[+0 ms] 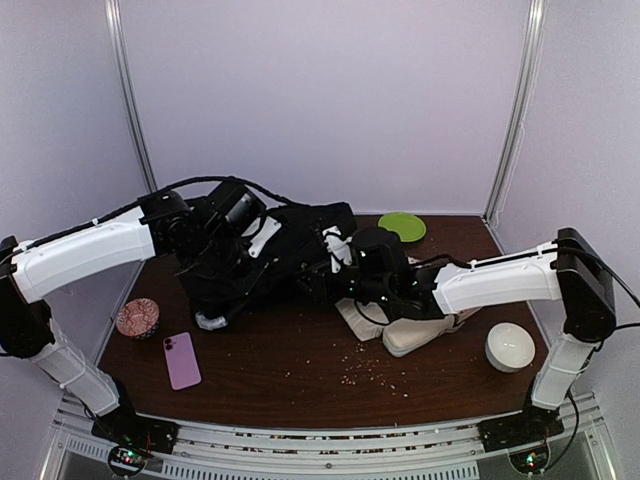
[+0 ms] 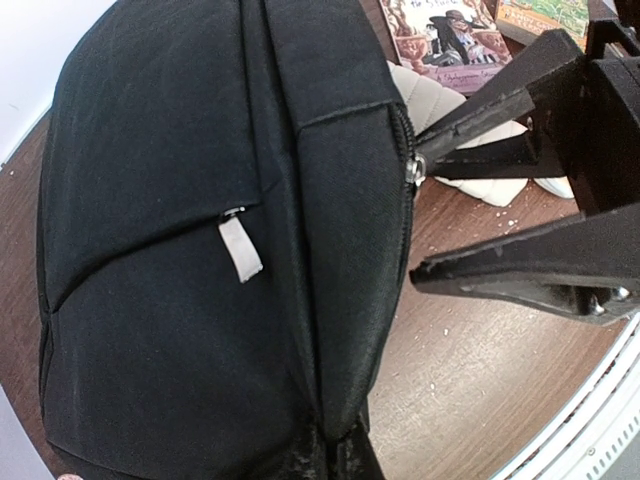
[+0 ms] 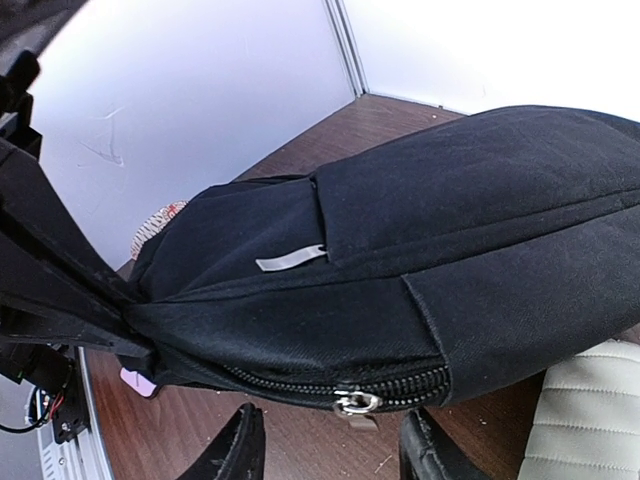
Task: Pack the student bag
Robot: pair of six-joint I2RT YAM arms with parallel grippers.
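The black bag [image 1: 300,235] lies at the table's back left, its zipped side facing the right arm. My left gripper is shut on the cloth of the bag's edge, low in the left wrist view; the pinched fold runs up from it. A metal zipper pull [image 3: 357,403] hangs on the zip in the right wrist view. My right gripper is open with its fingers [image 3: 428,450] on either side of that pull, a little below it. Nothing is clasped between them.
A cream padded case [image 1: 410,335] and books [image 2: 445,40] lie by the right arm. A green plate [image 1: 402,226] is behind, a white bowl [image 1: 510,347] right. A patterned bowl [image 1: 138,318] and purple phone [image 1: 182,361] stand left. Crumbs dot the clear front middle.
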